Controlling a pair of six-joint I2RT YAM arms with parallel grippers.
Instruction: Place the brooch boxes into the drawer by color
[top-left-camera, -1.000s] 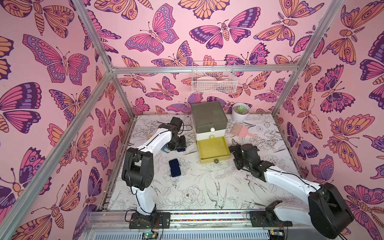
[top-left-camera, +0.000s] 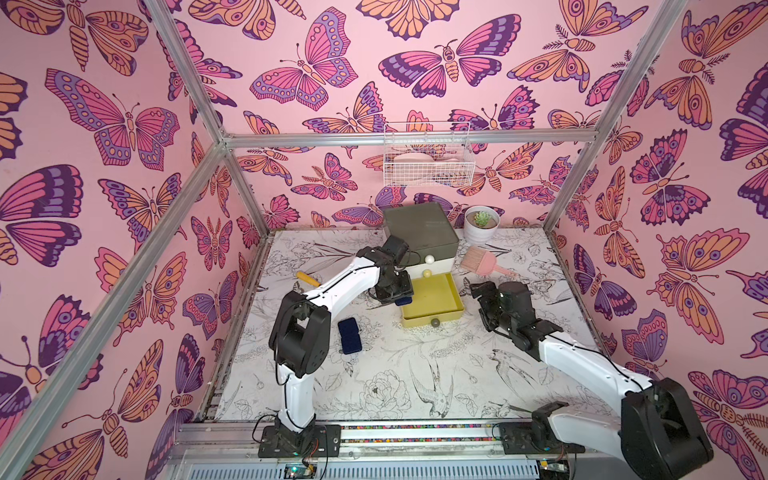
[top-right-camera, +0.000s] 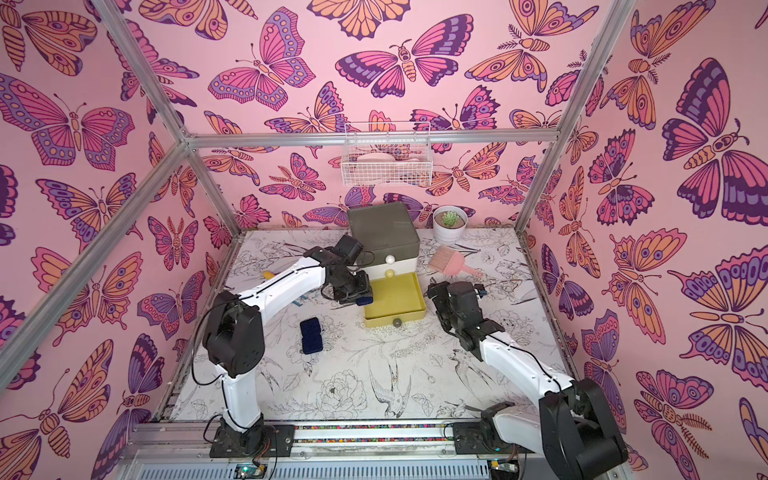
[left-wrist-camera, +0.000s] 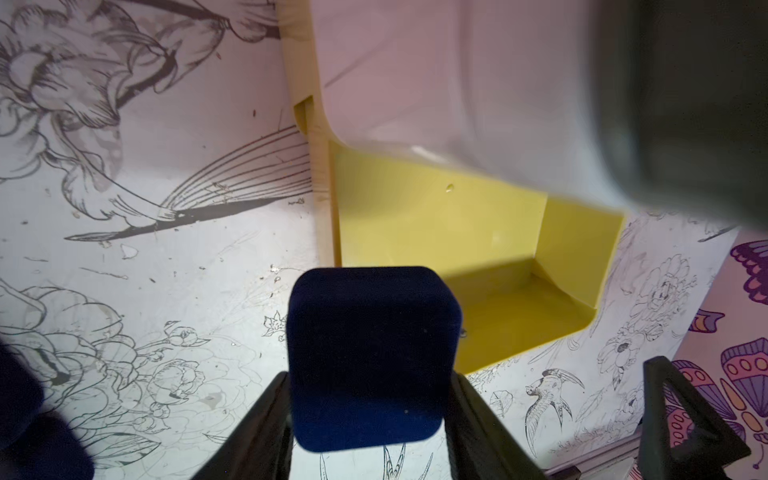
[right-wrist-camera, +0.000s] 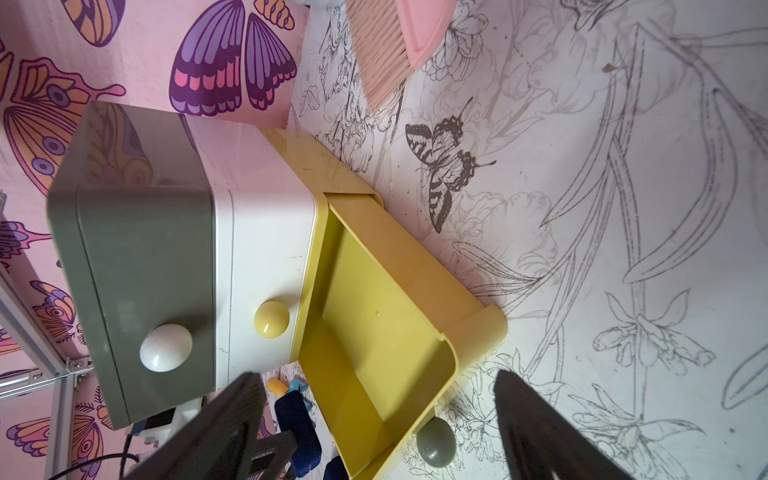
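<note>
My left gripper is shut on a navy brooch box (left-wrist-camera: 373, 352), held at the left edge of the pulled-out yellow drawer (left-wrist-camera: 432, 208), just in front of the olive and white drawer unit (top-left-camera: 420, 224). A second navy box (top-left-camera: 350, 335) lies on the table to the lower left of the drawer. The drawer's interior looks empty. My right gripper is open at the drawer's right, with nothing between its fingers.
A pink dustpan and brush (top-left-camera: 480, 262) and a potted succulent (top-left-camera: 481, 228) are at the back right. A yellow-handled item (top-left-camera: 308, 279) lies back left. A wire basket (top-left-camera: 428, 172) hangs on the back wall. The front of the table is clear.
The left gripper has moved right with the navy box to the drawer. The right gripper has risen slightly and moved rightward. The drawer sits slightly further right than it did.
</note>
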